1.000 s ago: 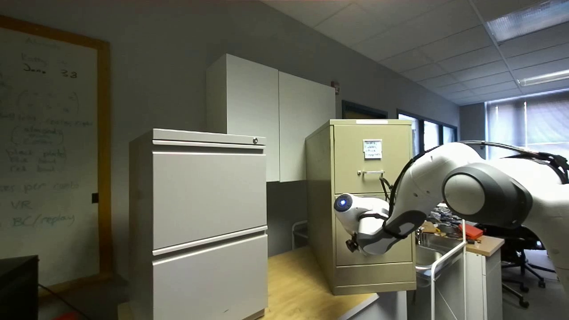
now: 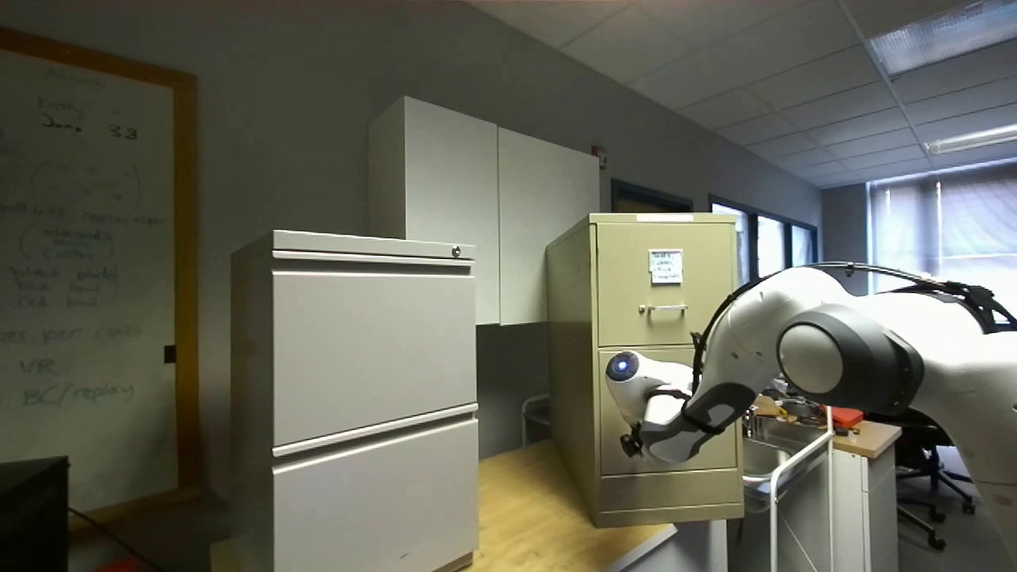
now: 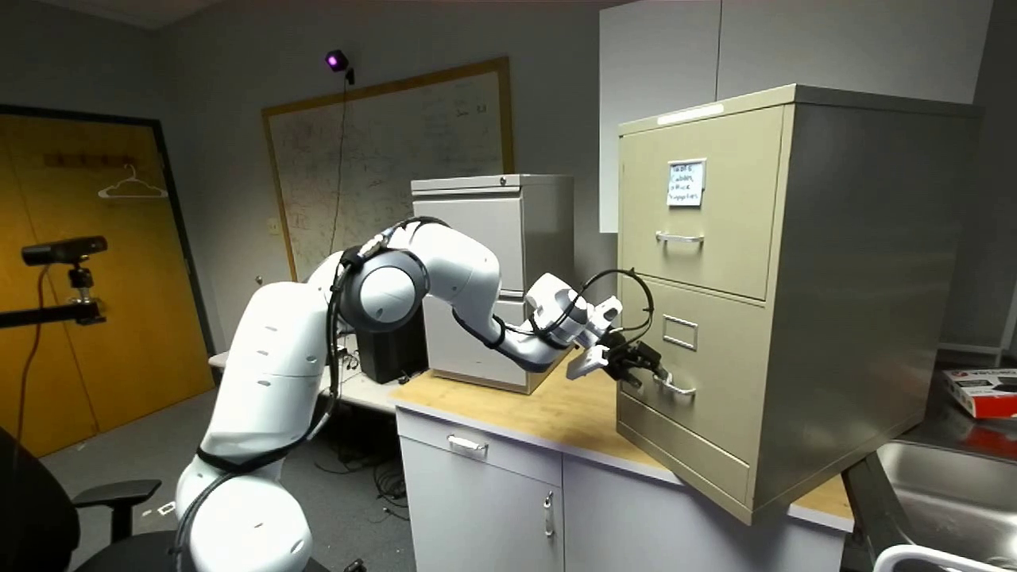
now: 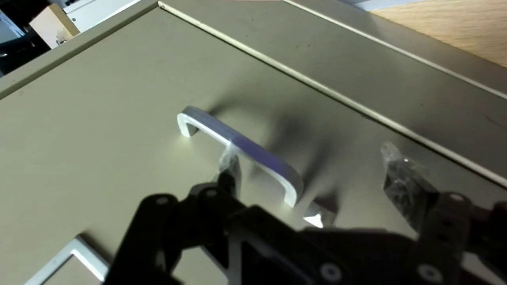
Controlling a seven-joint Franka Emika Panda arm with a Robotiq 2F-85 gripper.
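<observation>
The beige filing cabinet (image 3: 710, 381) has a metal bar handle (image 4: 247, 147) on its lower drawer, which is shut. My gripper stands open at this handle with its fingers wide apart. In the wrist view, the tip of the left finger (image 4: 230, 164) lies at the near edge of the bar, around its middle; whether it touches cannot be told. Past the bar, the right finger (image 4: 404, 187) stands over the bare drawer front. Exterior view 2 shows the gripper (image 3: 648, 364) close before the lower handle (image 3: 674, 383). In exterior view 1 my arm hides the lower handle.
Above is the upper drawer's handle (image 3: 679, 237). A label frame (image 3: 679, 333) sits on the lower drawer front. The cabinet rests on a wooden counter (image 3: 581, 419), with a grey cabinet (image 2: 374, 362) beside it and a sink (image 3: 953, 496) to the right.
In exterior view 1 my hand has shifted slightly right and down, and the elbow has moved a little left. The drawers look unmoved.
</observation>
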